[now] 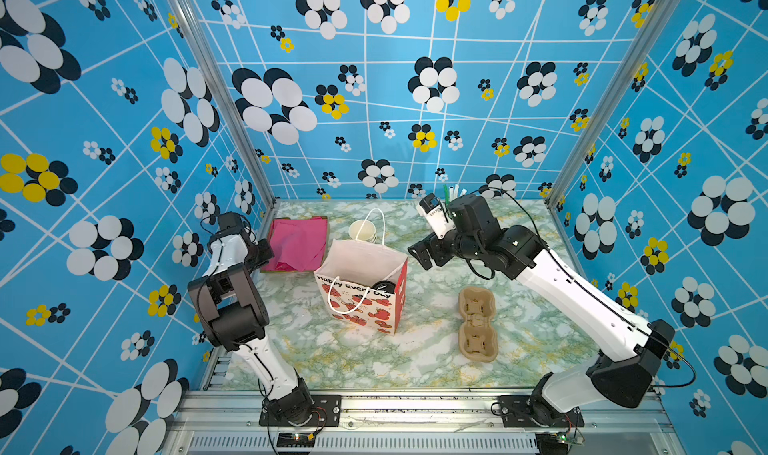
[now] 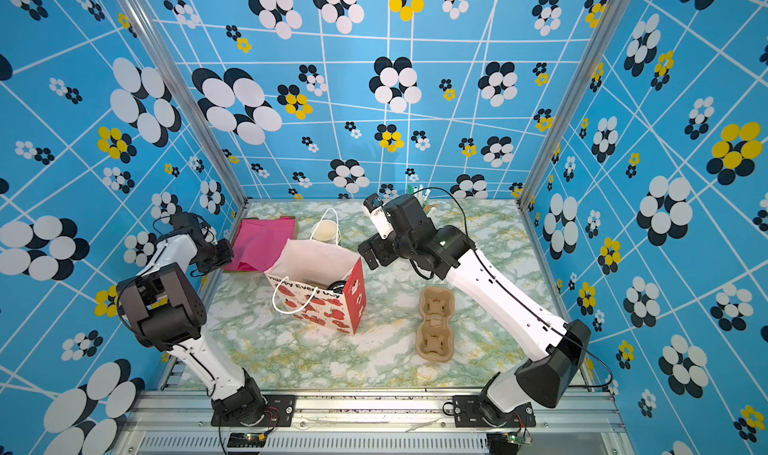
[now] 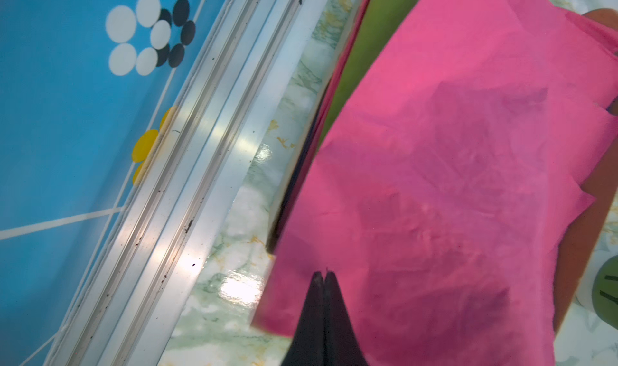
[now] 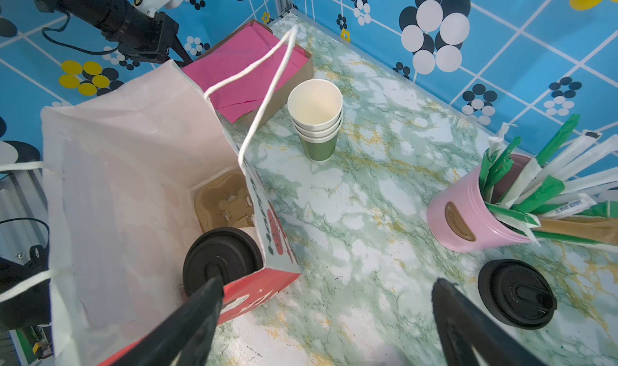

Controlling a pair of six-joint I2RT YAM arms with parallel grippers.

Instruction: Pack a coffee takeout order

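Note:
A printed paper bag (image 1: 360, 303) stands in the middle, a black lidded cup (image 4: 222, 263) and cardboard carrier inside. Pink tissue sheets (image 3: 418, 205) lie over coloured paper in a tray at the back left. My left gripper is at the tissue's near-left edge, fingertips together; whether it pinches tissue I cannot tell. My right gripper (image 1: 429, 255) hangs open right of the bag. Stacked cups (image 4: 315, 127) stand behind the bag.
A pink holder of wrapped straws and stirrers (image 4: 463, 218) and a black lid (image 4: 515, 292) are on the right. An empty cup carrier (image 2: 436, 327) lies at front right. Metal rail (image 3: 212, 160) runs along the left wall.

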